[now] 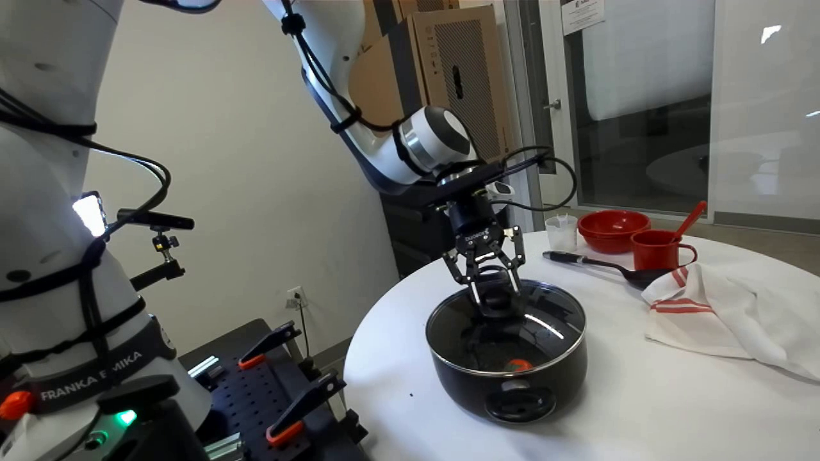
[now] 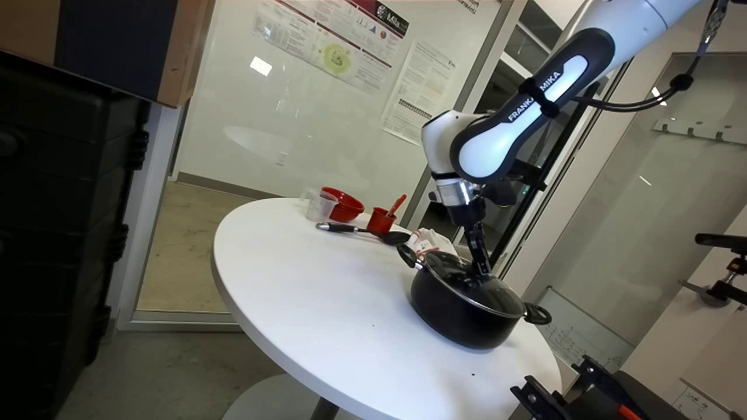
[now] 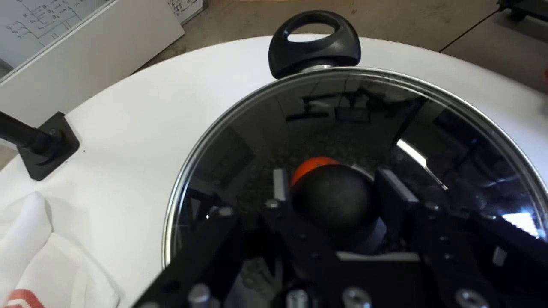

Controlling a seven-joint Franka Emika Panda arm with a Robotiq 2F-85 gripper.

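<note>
A black pot (image 1: 469,392) stands on the round white table, covered by a glass lid (image 1: 453,334) with a steel rim. My gripper (image 1: 496,295) reaches down over the middle of the lid. In the wrist view the lid's round black knob (image 3: 336,200) lies between the two fingers, which stand part open close beside it. Whether they touch the knob cannot be told. Something orange-red (image 3: 312,164) shows through the glass by the knob, inside the pot. The lid sits on the pot's rim in exterior view 2.
Toward the table's far side are a red bowl (image 1: 613,229), a clear cup (image 1: 562,234), a red mug (image 1: 655,251) and a black ladle (image 1: 588,260). A white towel with red stripes (image 1: 730,319) lies right of the pot. The table's left front (image 2: 294,294) is bare in exterior view 2.
</note>
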